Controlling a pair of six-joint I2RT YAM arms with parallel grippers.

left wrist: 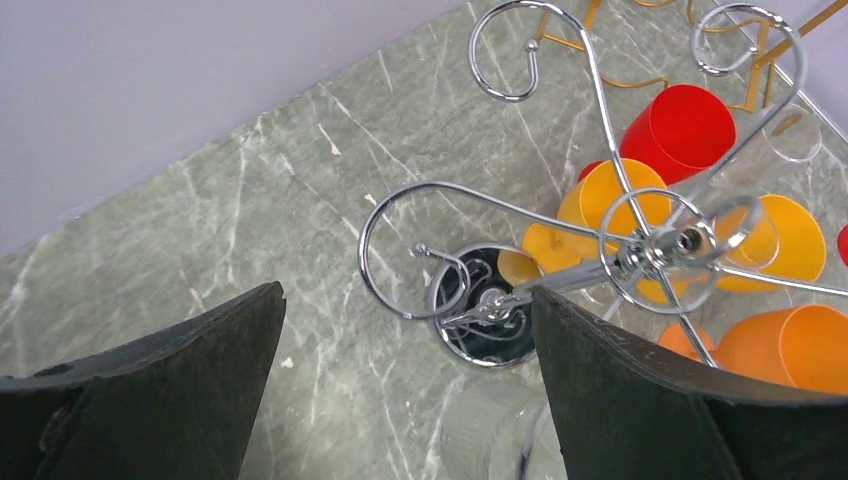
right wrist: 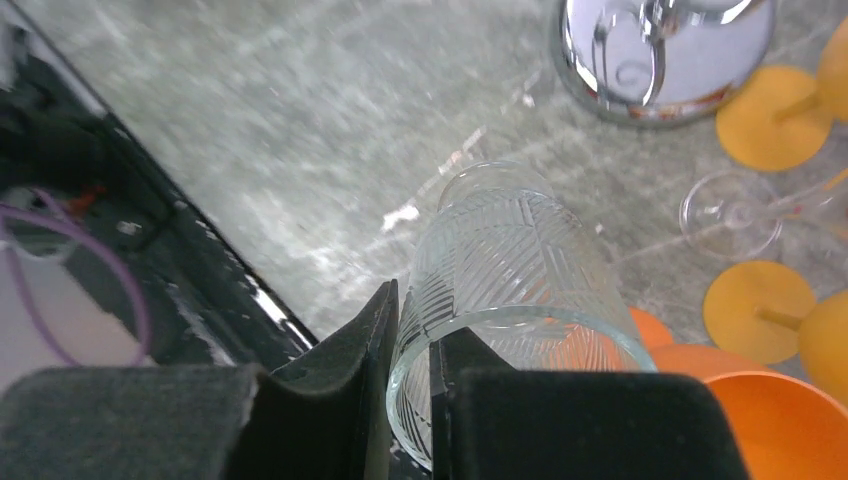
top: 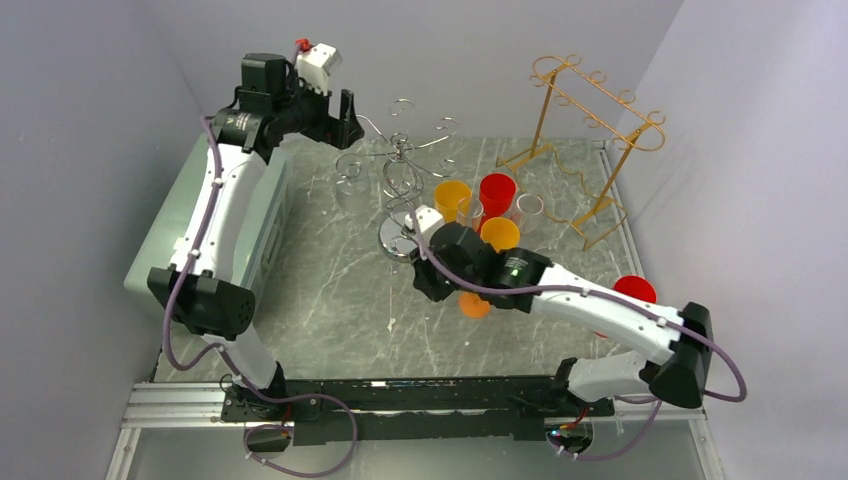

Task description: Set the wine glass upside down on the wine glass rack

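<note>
In the right wrist view a clear wine glass (right wrist: 510,260) has its wide mouth toward the camera. My right gripper is shut on its wall near the rim, one finger visible through the glass. The silver wine glass rack (top: 402,155) stands at the table's back, with curled arms around a central post. Off its left side, my left gripper (top: 345,115) is open and empty. Below one left-hand rack arm is another clear glass (left wrist: 490,430); its stem is not clear to see. The right arm covers the held glass in the top view.
Yellow cups (top: 452,198), a red cup (top: 497,193), an orange one (right wrist: 770,420) and clear glasses (top: 528,208) crowd the area right of the rack. A gold rack (top: 590,120) stands at the back right. Front-left table space is clear.
</note>
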